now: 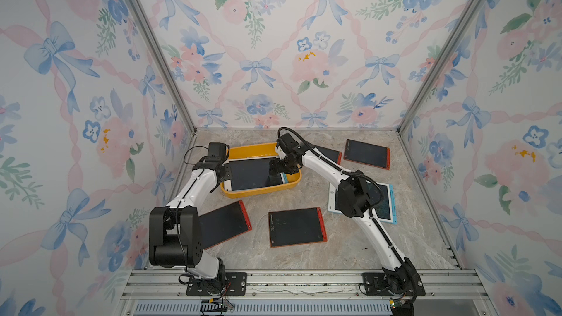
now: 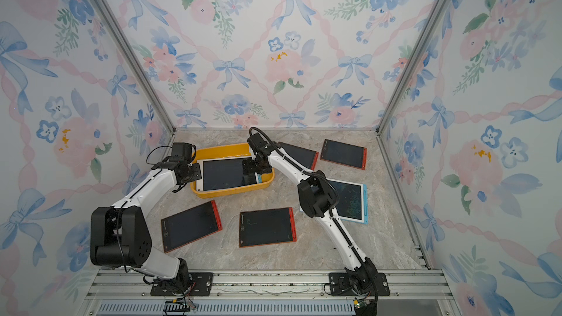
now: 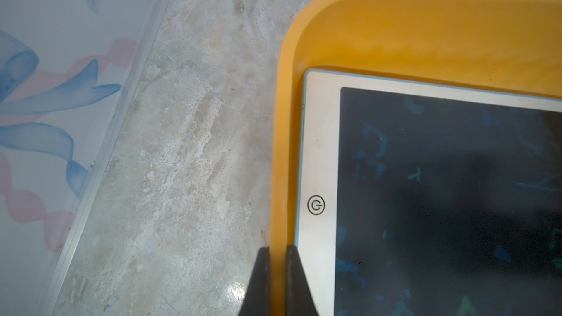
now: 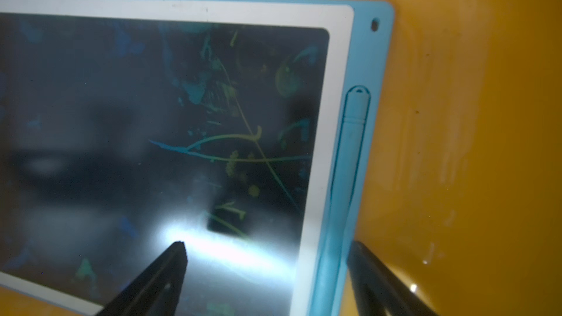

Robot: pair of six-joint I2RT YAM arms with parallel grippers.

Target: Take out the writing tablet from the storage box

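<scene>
The yellow storage box (image 1: 264, 192) stands at the back left of the table. Inside it lies a white-framed writing tablet (image 2: 225, 174) with a dark screen, flat, its power mark at the left end and a blue strip with a stylus (image 4: 349, 158) at the right end. My left gripper is shut on the box's left rim, one finger on either side of the thin wall. Over the tablet's right end my right gripper is open, one finger above the screen and the other by the blue edge; whether they touch it cannot be told.
Two red-edged tablets lie in front of the box, one at the left (image 2: 190, 225) and one at the middle (image 1: 296, 226). Another red-edged tablet (image 1: 367, 153) lies at the back right, with one more beside the box. A blue-edged tablet (image 2: 349, 200) is partly under the right arm.
</scene>
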